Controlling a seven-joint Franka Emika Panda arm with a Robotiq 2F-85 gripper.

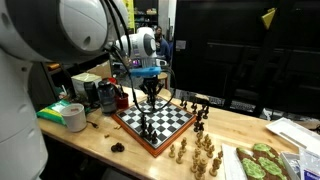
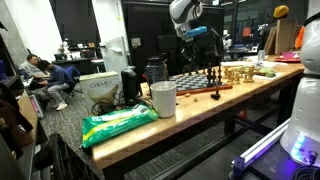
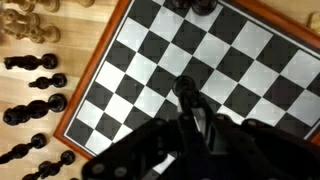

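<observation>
A black chess piece shows at the tips of my gripper in the wrist view, and the fingers are shut on it. The fingers and hand hide most of its body, so its type cannot be told. Beneath it lies the chessboard with black and white squares and a brown border. In the first exterior view my gripper is over the board's far left part. Whether the piece touches the board is unclear. Other black pieces stand near the board's front left edge.
Several black pieces stand beside the board on the right, and several light wooden pieces are nearer. A green-patterned sheet lies at right. Dark containers and a white cup crowd the left. Bare table shows behind the light pieces.
</observation>
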